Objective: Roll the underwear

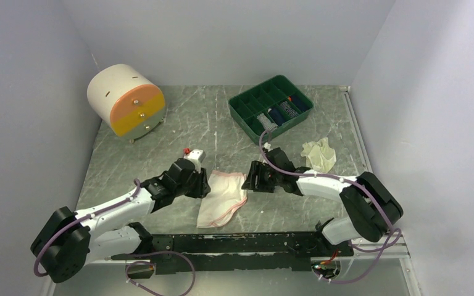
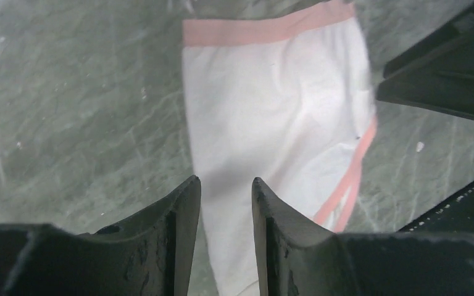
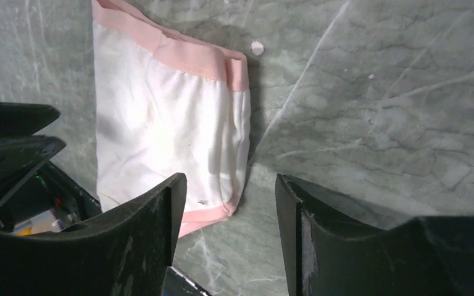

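Observation:
White underwear (image 1: pixel 221 197) with pink bands lies folded on the marble table between my grippers, its right edge doubled over in a narrow strip, as the right wrist view shows (image 3: pixel 154 123). My left gripper hangs over the cloth's left side, fingers apart with nothing held. My right gripper hovers at the cloth's right edge, the folded strip below and between its parted fingers, not visibly gripped.
A green divided box (image 1: pixel 247 108) with rolled items stands at the back. A striped drum-shaped cabinet (image 1: pixel 114 98) is at back left. A pale crumpled cloth (image 1: pixel 319 154) lies at right. The left table area is clear.

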